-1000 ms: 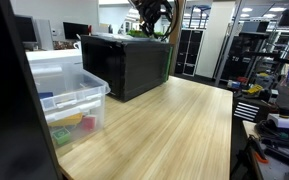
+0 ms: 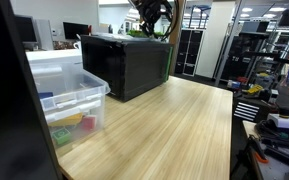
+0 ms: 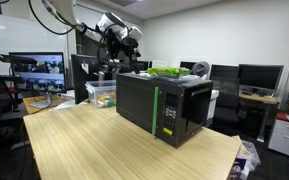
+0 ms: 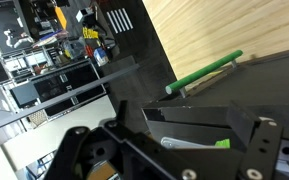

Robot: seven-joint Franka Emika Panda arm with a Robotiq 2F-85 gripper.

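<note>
A black microwave (image 3: 167,108) stands on the wooden table, its door shut, with a green strip handle (image 3: 155,105) running up the front. Above the top of it hangs my gripper (image 2: 152,22), the arm reaching in from overhead. In the wrist view, the gripper's (image 4: 191,130) two dark fingers are spread wide, with nothing held between them. The green handle (image 4: 204,73) shows beyond the fingertips, apart from them. On the microwave's roof lies something leafy and green (image 3: 171,71), partly visible as a green patch (image 4: 222,144) in the wrist view.
A clear plastic bin (image 2: 74,107) with coloured items inside sits beside the microwave. The table (image 2: 169,125) in front of the microwave is bare. A silvery round object (image 3: 201,69) rests on the microwave's top.
</note>
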